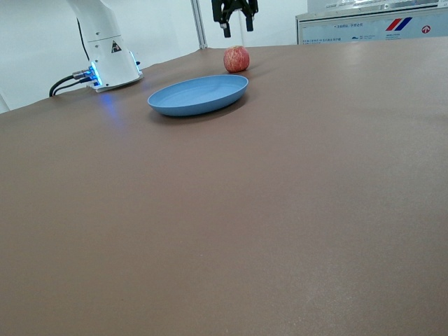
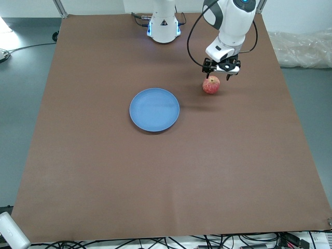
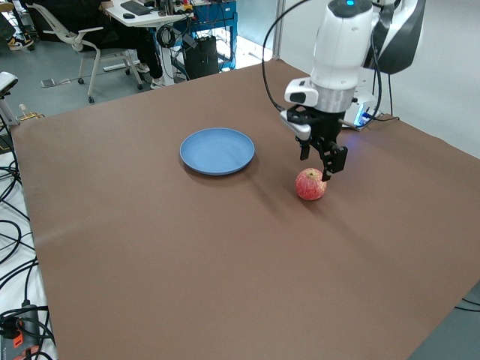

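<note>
A red apple (image 2: 211,85) sits on the brown table (image 2: 171,181), right of and behind a blue plate (image 2: 154,109) in the left view. The black gripper (image 2: 218,77) hangs just above the apple, its fingers apart and open, nothing between them. In the top view the gripper (image 1: 237,28) is over the apple (image 1: 236,59), clear of it. The right view shows the gripper (image 3: 315,161) above the apple (image 3: 310,184), beside the plate (image 3: 217,151).
The white arm base (image 2: 163,28) stands at the back of the table. Cables and equipment line the near edge in the left view. The rest of the tabletop is bare.
</note>
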